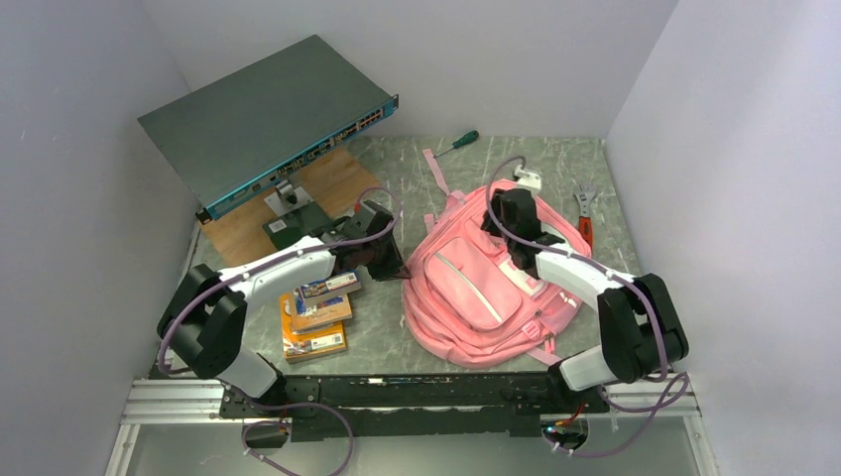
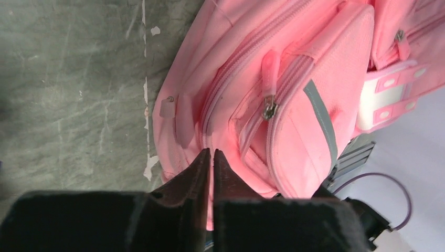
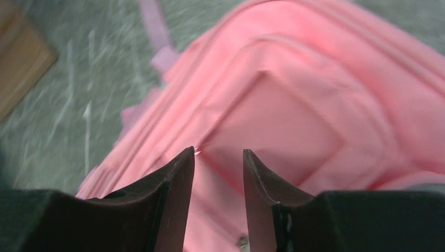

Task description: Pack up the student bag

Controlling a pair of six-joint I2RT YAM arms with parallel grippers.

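The pink backpack (image 1: 466,307) lies flat at the centre right, with zips, pockets and straps visible. My left gripper hangs at its left edge, fingertips close together over the fabric beside a zip (image 2: 269,107); whether they grip anything cannot be told. My right gripper is over the bag's upper part, fingers part open with pink fabric visible beneath and between them, none clearly held. Several books (image 1: 315,339) lie stacked at the left.
A dark rack device (image 1: 266,119) stands at the back left above a wooden board (image 1: 327,183). A screwdriver (image 1: 466,139) lies at the back, an adjustable wrench (image 1: 585,213) at the right. Grey counter shows between books and bag.
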